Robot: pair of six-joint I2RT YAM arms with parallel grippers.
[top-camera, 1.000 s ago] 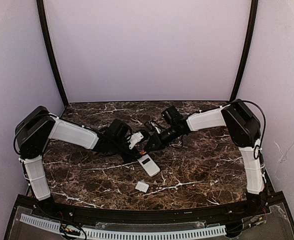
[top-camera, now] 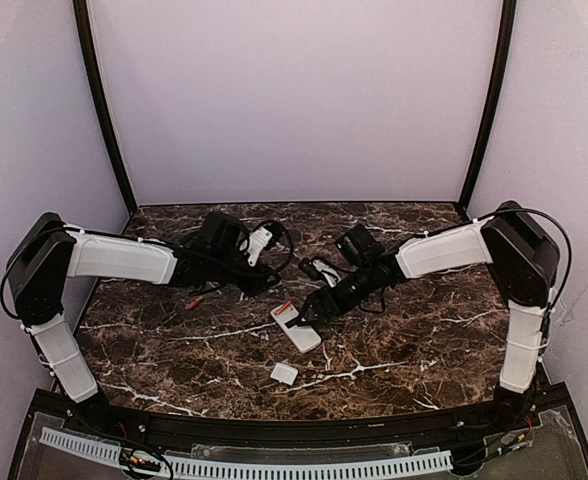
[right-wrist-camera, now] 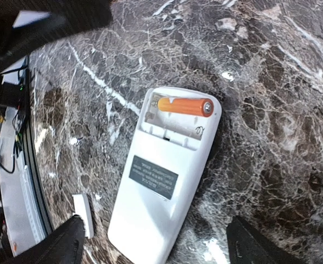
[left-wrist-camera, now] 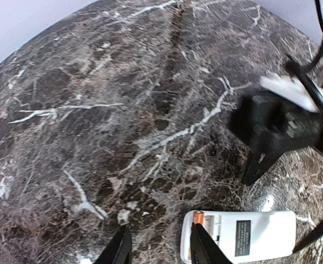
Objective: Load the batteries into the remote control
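The white remote lies back up on the marble table, its battery compartment uncovered. An orange battery sits across one side of that compartment; the other side shows a bare spring. My right gripper hangs over the remote, open, with nothing held. My left gripper is raised left of and behind the remote, open, with nothing seen between its fingers. The white battery cover lies in front of the remote. A small orange object, probably another battery, lies to the left.
Both arms are close together over the middle of the table. The front left and front right are mostly clear. Frame rails edge the table.
My left gripper has drawn back up and left from the remote. My right arm has moved toward the front and right, over it. The orange battery stays at the remote's upper end.
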